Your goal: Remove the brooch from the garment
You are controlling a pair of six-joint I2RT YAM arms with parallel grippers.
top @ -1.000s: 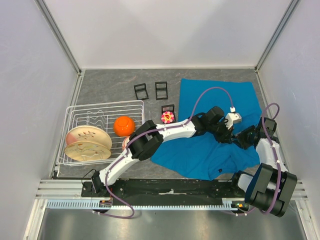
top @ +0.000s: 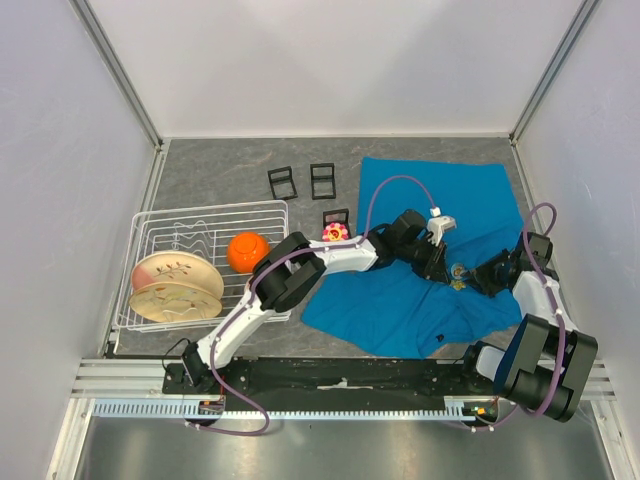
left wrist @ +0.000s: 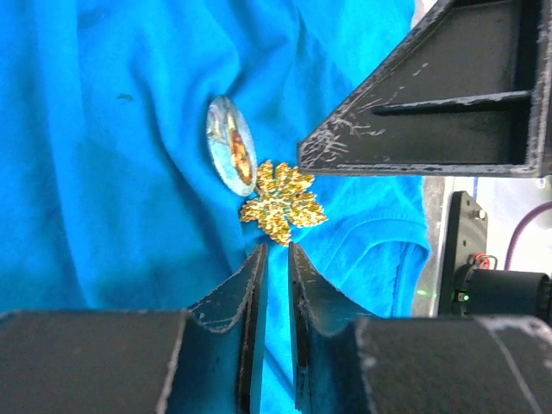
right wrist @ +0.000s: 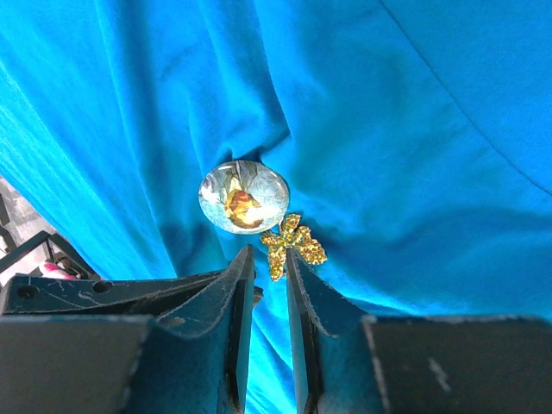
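The blue garment (top: 420,320) lies spread on the right half of the worktop. On it are an oval picture piece and a gold leaf-shaped piece, touching or nearly touching; both also show in the right wrist view, the oval (right wrist: 243,197) above the gold leaves (right wrist: 293,246). My left gripper is shut, its tips just below the gold piece; whether anything is between them is hidden. My right gripper has its tips close together at the gold piece's lower edge; what they hold is unclear.
A wire rack (top: 150,225) with plates and an orange bowl (top: 247,252) fills the left. Small black frames (top: 282,183) stand at the back, one with a pink flower (top: 335,232). Free worktop shows at the back left.
My left arm has drawn back leftward from where it met the right gripper, uncovering the brooch area in the top view. The right arm has moved little.
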